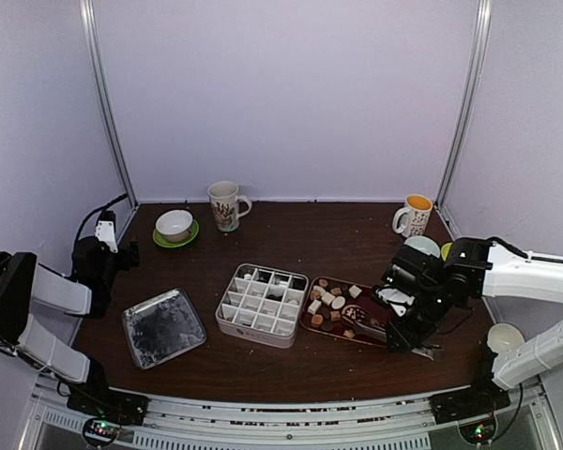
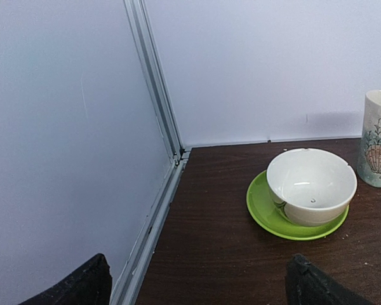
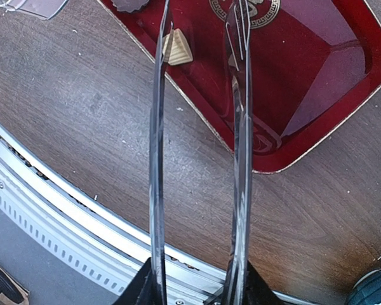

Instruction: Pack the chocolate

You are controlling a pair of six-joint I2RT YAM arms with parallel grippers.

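Note:
A red tray (image 1: 333, 333) holds several white, tan and brown chocolates, right of the white compartment box (image 1: 261, 307). In the right wrist view my right gripper is over the tray (image 3: 305, 82), holding metal tongs, their arms apart, with a wedge-shaped tan chocolate (image 3: 179, 47) at the left arm. My left gripper is open and empty at the far left, away from the box.
A metal lid (image 1: 163, 328) lies left of the box. A bowl (image 1: 174, 222) on a green plate and a mug (image 1: 223, 206) stand behind; an orange-rimmed mug (image 1: 411, 216) is back right. The middle back is fairly clear.

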